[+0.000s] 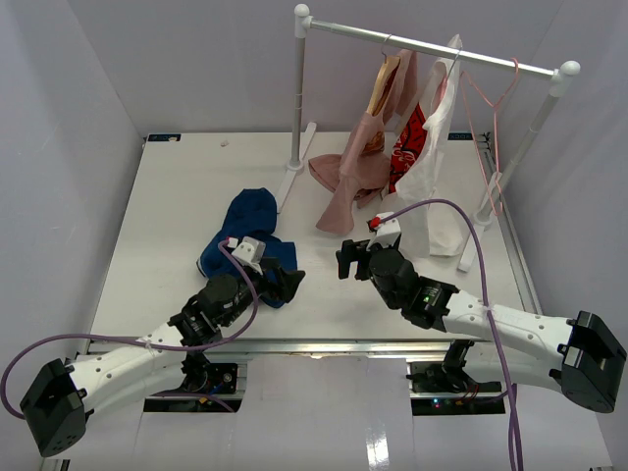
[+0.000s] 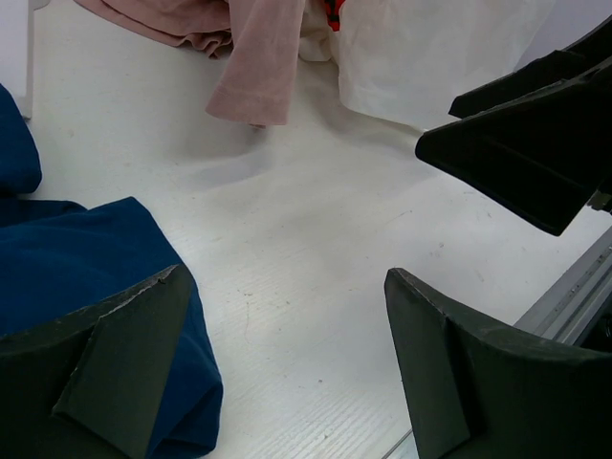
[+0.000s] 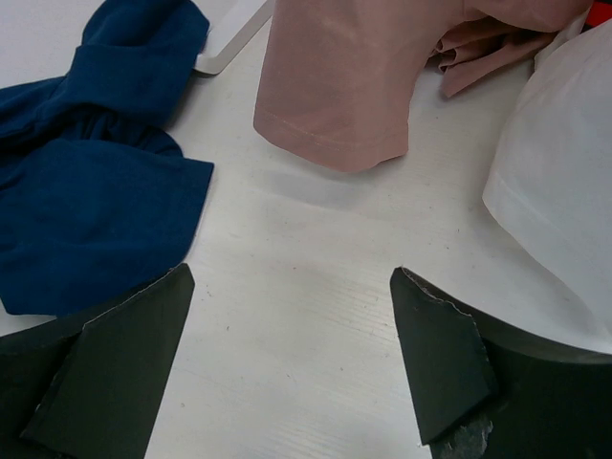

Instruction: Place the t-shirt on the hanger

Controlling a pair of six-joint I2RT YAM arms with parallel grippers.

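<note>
A dark blue t-shirt [image 1: 245, 211] lies crumpled on the white table [image 1: 167, 245] at left of centre, also under the left wrist view [image 2: 105, 258] and at left in the right wrist view [image 3: 105, 220]. My left gripper [image 1: 283, 280] hovers over its right part, open with nothing between its fingers. My right gripper [image 1: 353, 257] is open and empty above bare table right of the shirt. A bare pink hanger [image 1: 496, 108] hangs at the right end of the rail [image 1: 432, 47].
Pink [image 1: 343, 177] and white [image 1: 432, 196] garments hang from the rail, their hems near the table behind my right gripper. The rail's feet [image 1: 294, 167] stand on the table. The left part of the table is clear.
</note>
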